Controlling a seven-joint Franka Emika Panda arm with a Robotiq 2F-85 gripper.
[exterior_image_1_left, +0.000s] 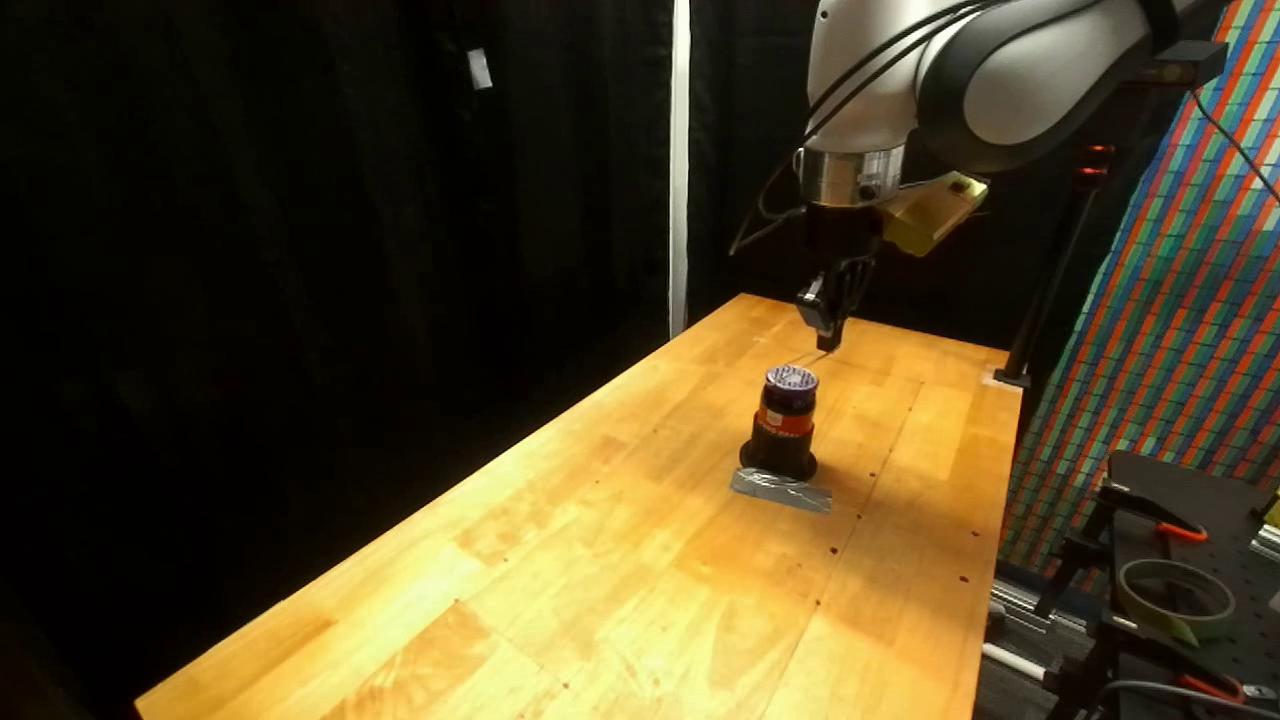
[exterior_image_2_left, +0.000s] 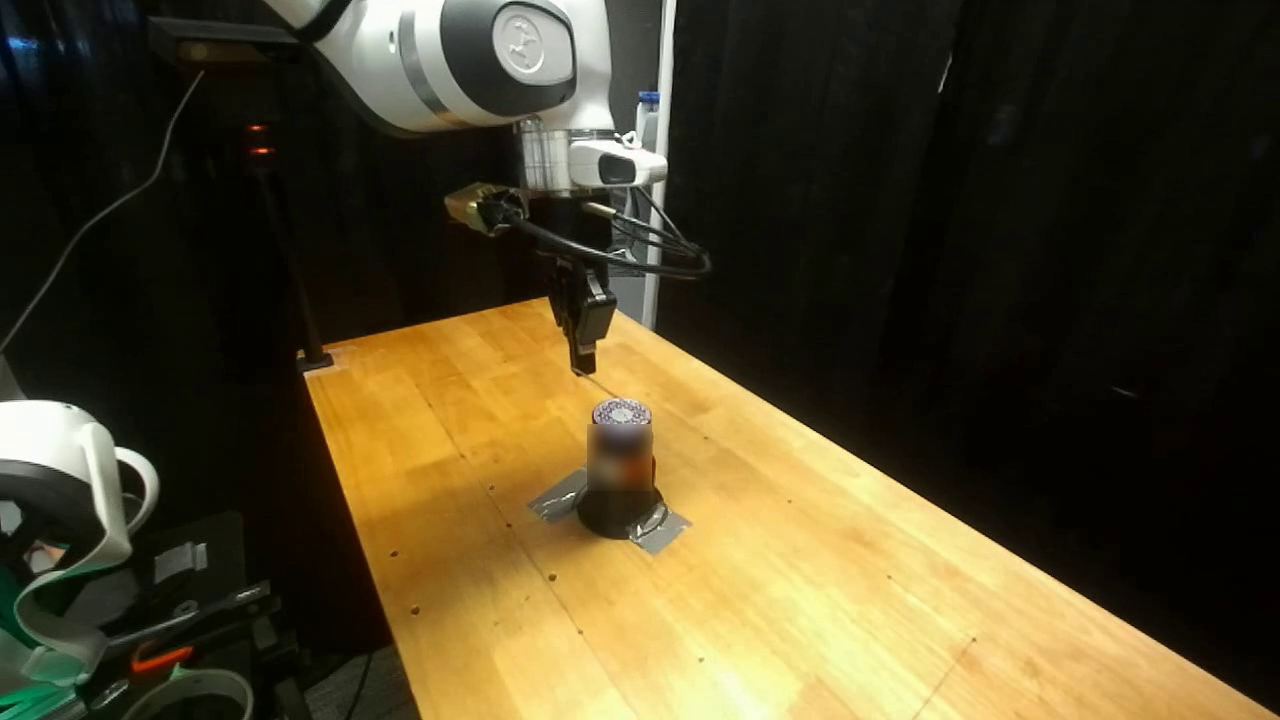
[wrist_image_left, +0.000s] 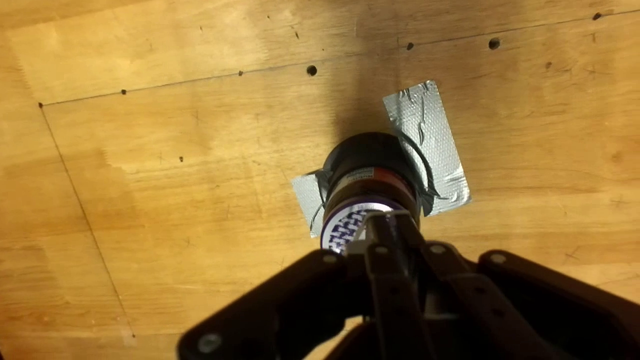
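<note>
A dark jar with an orange label and a patterned white-and-purple lid (exterior_image_1_left: 791, 378) stands upright in a black round holder (exterior_image_1_left: 780, 454) on the wooden table. In exterior view 2 the jar (exterior_image_2_left: 621, 450) has its lid on and its side is blurred. My gripper (exterior_image_1_left: 828, 344) points down, raised above the lid's height and apart from the jar. In the wrist view its shut fingers (wrist_image_left: 382, 231) overlap part of the lid (wrist_image_left: 348, 231), with nothing seen between them.
Silver tape (wrist_image_left: 433, 150) fixes the holder to the table (exterior_image_1_left: 576, 540), which is otherwise bare around it. Past the table's right side in exterior view 1 is a dark cart carrying a tape roll (exterior_image_1_left: 1174, 598). A dark post (exterior_image_1_left: 1044, 276) rises at the far corner.
</note>
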